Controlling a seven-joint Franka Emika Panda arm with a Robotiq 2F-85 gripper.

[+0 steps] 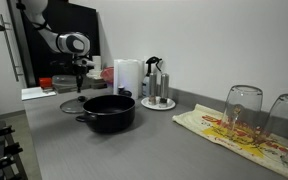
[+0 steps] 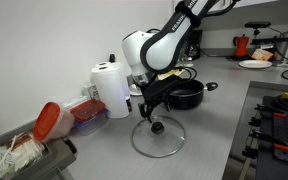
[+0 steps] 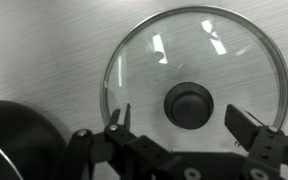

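Note:
A glass lid with a black round knob lies flat on the grey counter; the exterior views show it beside a black pot. My gripper is open above the lid, its two fingers apart on either side of the knob in the wrist view, with nothing held. In exterior view 2 the gripper hangs over the lid, apart from its knob. Part of the pot shows at the wrist view's lower left.
A paper towel roll and a white plate with bottles stand along the wall. Two upturned glasses rest on a yellow cloth. The counter's front middle is free.

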